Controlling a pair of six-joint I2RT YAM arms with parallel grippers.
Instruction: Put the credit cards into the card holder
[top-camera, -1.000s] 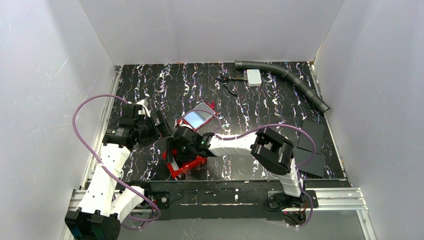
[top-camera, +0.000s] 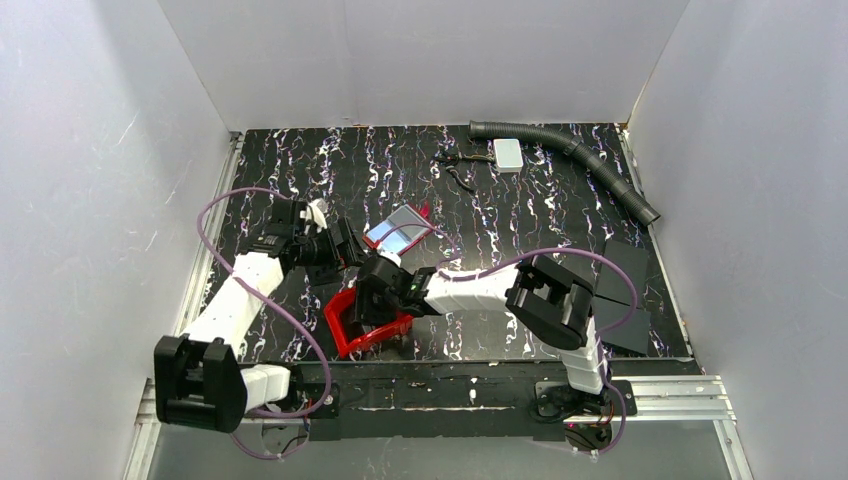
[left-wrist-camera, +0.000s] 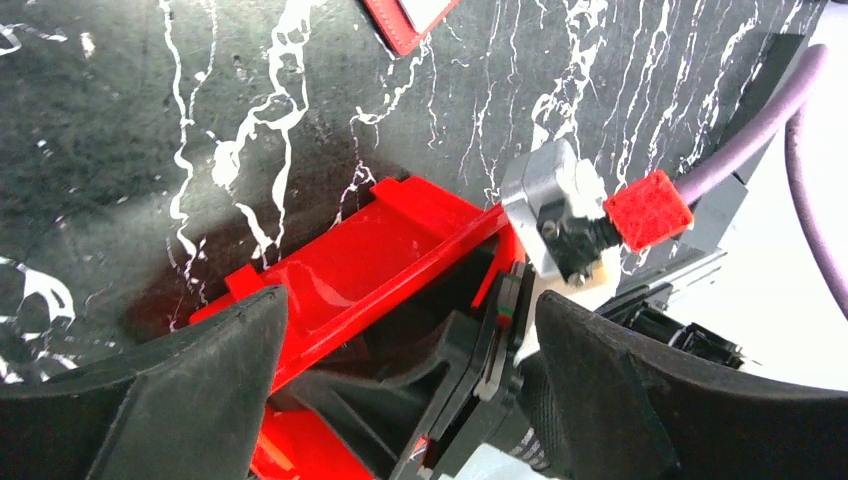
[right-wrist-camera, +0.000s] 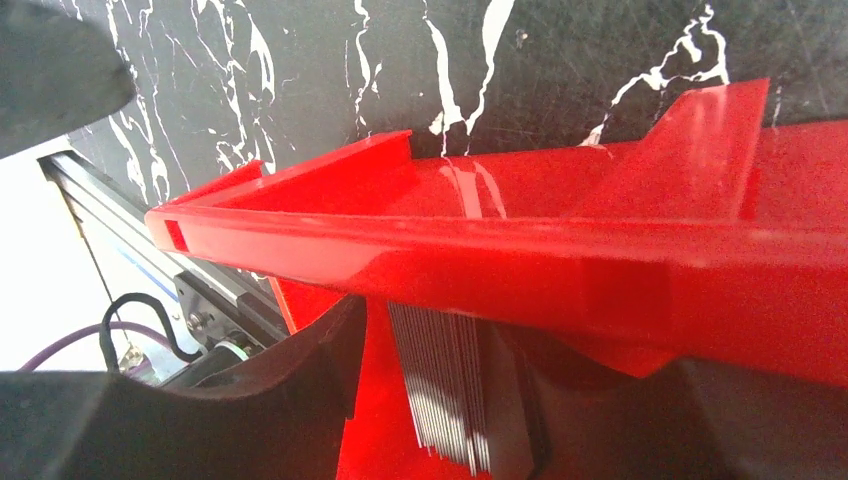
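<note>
The red card holder lies near the table's front, its rim crossing the right wrist view. My right gripper is down inside it, fingers around a stack of thin cards, seen edge-on; whether they grip it I cannot tell. My left gripper hangs open above and behind the holder, nothing between its fingers; in the left wrist view the right gripper shows below it in the holder.
A red-edged tray with a light top lies behind the grippers. Pliers, a white box and a black hose lie at the back; dark mats at the right.
My left arm has moved toward the back over the table and to the right. My right gripper has shifted slightly right within the holder.
</note>
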